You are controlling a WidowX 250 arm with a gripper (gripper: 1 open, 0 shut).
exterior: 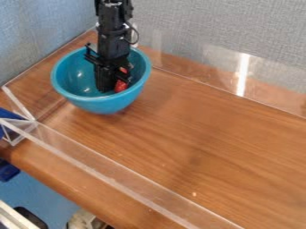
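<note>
A blue bowl (84, 94) sits near the back left corner of the wooden table. My black gripper (113, 85) reaches down inside it, toward the right half. A small red object (121, 86) shows at the fingertips inside the bowl; whether it is between the fingers or only beside them is hard to see. The fingers are dark and partly hidden.
A clear plastic barrier runs along the table's left edge and the back. Grey padded walls stand behind. The right and front of the table are bare.
</note>
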